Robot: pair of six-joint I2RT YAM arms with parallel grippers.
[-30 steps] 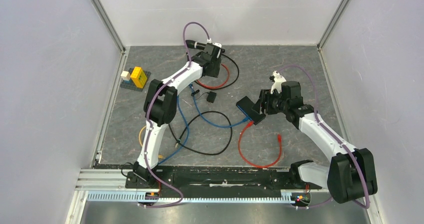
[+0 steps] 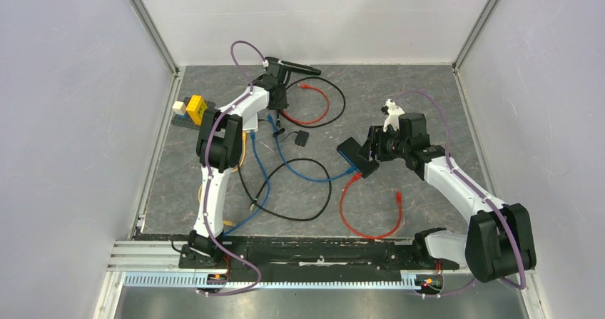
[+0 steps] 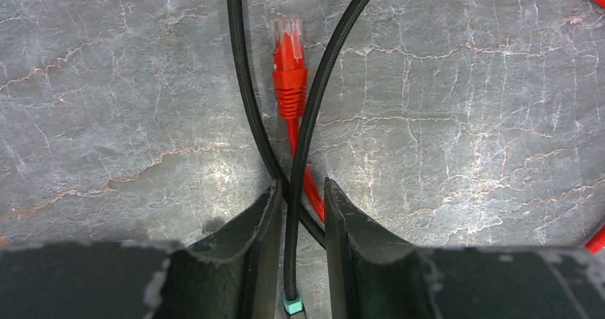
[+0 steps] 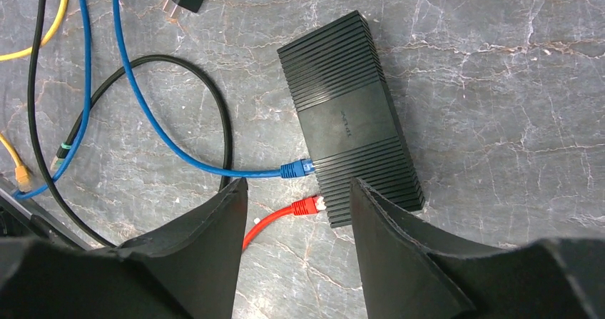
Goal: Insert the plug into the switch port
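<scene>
A black switch (image 4: pixel 346 119) lies on the floor under my right gripper (image 2: pixel 377 144), with blue (image 4: pixel 298 168) and red (image 4: pixel 305 206) plugs at its side. My right gripper is open, nothing between its fingers. My left gripper is over crossed black cables and a red cable with a clear-tipped plug (image 3: pixel 289 76); a black cable (image 3: pixel 314 105) runs between its part-open fingertips. Whether it touches them I cannot tell.
A yellow block (image 2: pixel 196 108) and white cube sit on a dark plate at left. A black adapter (image 2: pixel 302 138), loose blue, yellow and black cables lie mid-floor. The right rear floor is clear.
My left arm has moved left from about the red cable loop's top toward its left side. The right arm is nearly unchanged.
</scene>
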